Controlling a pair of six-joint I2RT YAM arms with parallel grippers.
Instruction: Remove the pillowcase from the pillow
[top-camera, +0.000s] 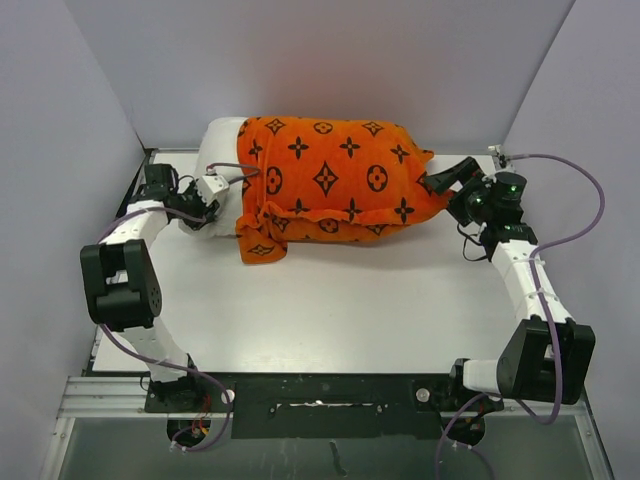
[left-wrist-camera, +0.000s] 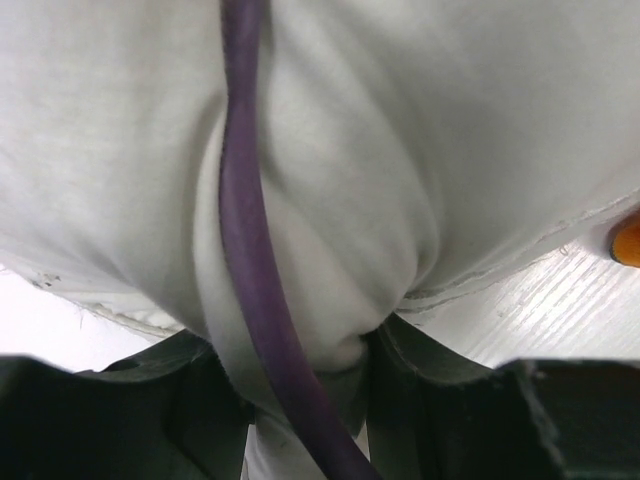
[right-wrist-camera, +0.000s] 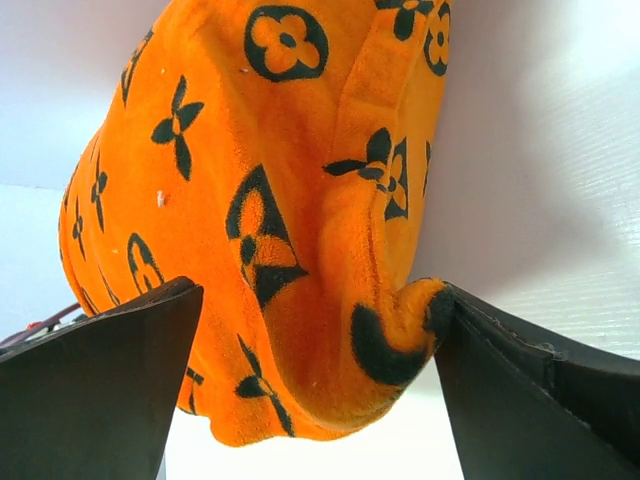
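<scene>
The orange pillowcase with dark monogram print (top-camera: 322, 170) covers most of the pillow, lying across the back of the table. At its left end the white pillow (top-camera: 220, 145) is bare. My left gripper is shut on that white pillow's gathered fabric, a purple cable running over it. At the pillowcase's right end my right gripper (top-camera: 455, 185) stands open; in its wrist view a folded orange corner (right-wrist-camera: 390, 340) lies between or just beyond its fingers.
The white table (top-camera: 330, 310) is clear in front of the pillow. Grey walls stand at the back and both sides. Purple cables run along both arms.
</scene>
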